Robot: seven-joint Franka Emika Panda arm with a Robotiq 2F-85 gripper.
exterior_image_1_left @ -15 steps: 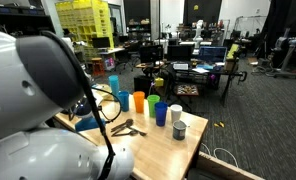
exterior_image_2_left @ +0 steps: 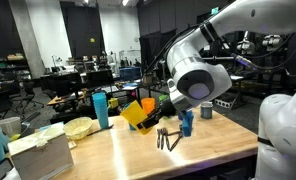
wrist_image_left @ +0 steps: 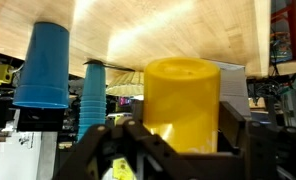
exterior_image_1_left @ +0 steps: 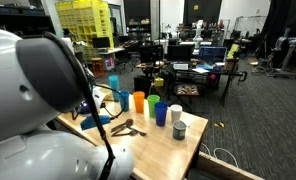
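Observation:
A yellow-orange cup [wrist_image_left: 181, 95] fills the middle of the wrist view, and my gripper is shut on it. In exterior view 2 the same yellow-orange cup [exterior_image_2_left: 142, 113] hangs tilted over the table, beside the dark gripper [exterior_image_2_left: 153, 118]. The big white arm covers most of the gripper in exterior view 1, so the held cup cannot be made out there. Below the cup in the wrist view, part of the scene is hidden by the cup and the dark fingers.
Several cups stand on the table, among them an orange cup [exterior_image_1_left: 139, 102], a green cup [exterior_image_1_left: 153, 102], a blue cup [exterior_image_1_left: 161, 114] and a metal mug [exterior_image_1_left: 196, 125]. Dark utensils [exterior_image_1_left: 126, 128] lie nearer the arm. A yellow bowl [exterior_image_2_left: 78, 128] and a pale box [exterior_image_2_left: 41, 155] stand left.
The near white part of the arm has shifted slightly in exterior view 1. The cups and utensils on the table look the same.

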